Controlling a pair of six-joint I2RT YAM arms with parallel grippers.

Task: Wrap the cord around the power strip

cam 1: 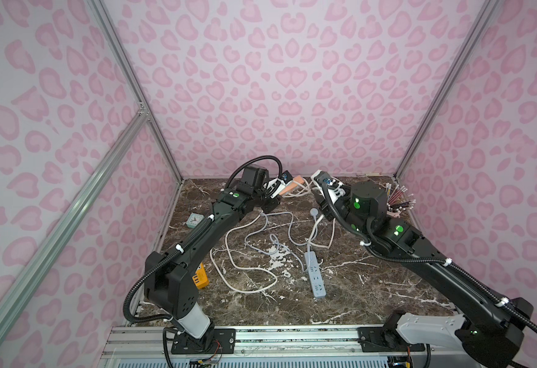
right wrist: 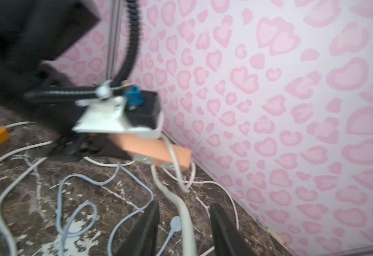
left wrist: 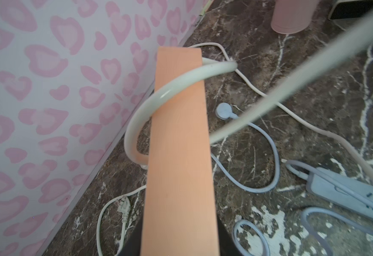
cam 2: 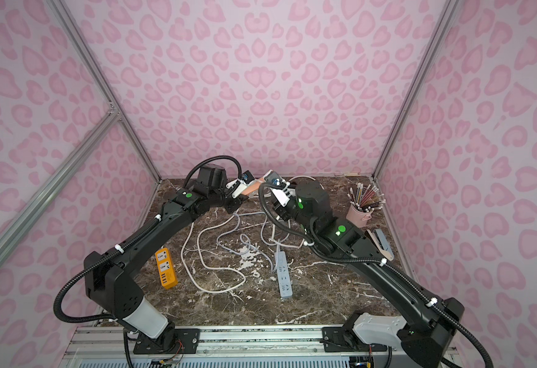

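Note:
An orange power strip (left wrist: 178,179) is held in the air near the back, with my left gripper (cam 1: 274,199) shut on its end. White cord (left wrist: 172,88) loops around the strip's far part, and a length runs away to the upper right in the left wrist view. My right gripper is shut on that white cord, a little right of the strip in the top views; its fingertips are blurred in the right wrist view.
A light blue power strip (cam 1: 315,274) and several cords lie on the marble table (cam 1: 366,288). A yellow strip (cam 2: 166,270) is at left. At right stand a pink cup of sticks (cam 2: 358,216) and a small grey object (cam 2: 384,244).

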